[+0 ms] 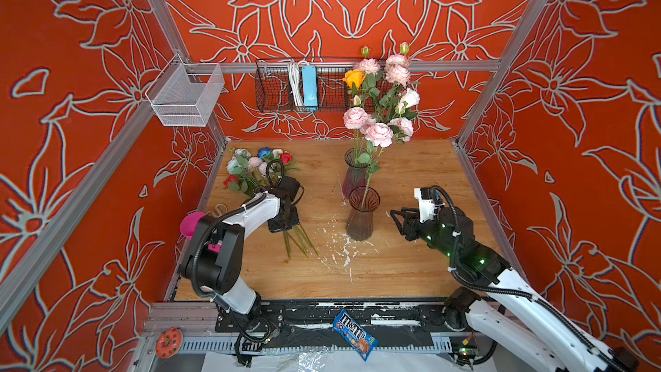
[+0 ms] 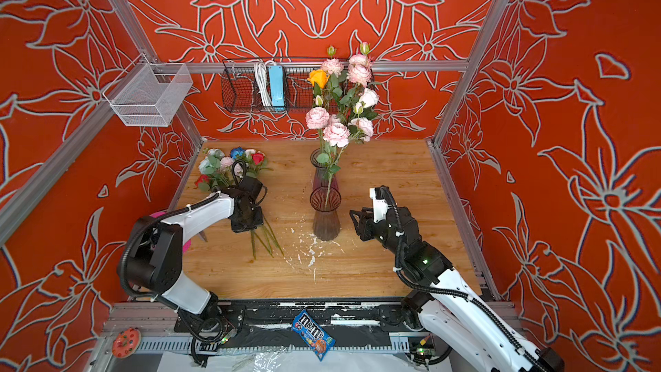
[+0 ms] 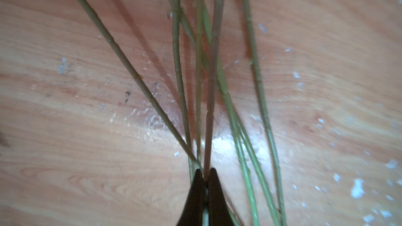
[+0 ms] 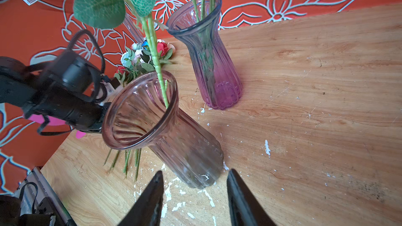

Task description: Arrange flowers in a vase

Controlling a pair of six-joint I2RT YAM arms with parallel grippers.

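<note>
In the left wrist view my left gripper is shut low over the wood, with a brownish flower stem [image 3: 212, 67] running down into its fingertips. Other green stems [image 3: 261, 96] fan out on the table around it. Their blossoms [image 1: 256, 163], red, blue and pale, lie at the back left, partly behind my left arm. The greyish vase [image 1: 360, 220] stands upright mid-table, holding a tall pink flower [image 1: 378, 134]. Behind it, the purple vase [image 4: 217, 75] holds several stems with pink and yellow blooms. My right gripper is open and empty, right of the greyish vase.
White flakes [image 1: 337, 251] are scattered in front of the vases. A pink object [image 1: 191, 223] is at the left edge beside my left arm. Wire baskets [image 1: 275, 89] hang on the back wall. The table's right rear is clear.
</note>
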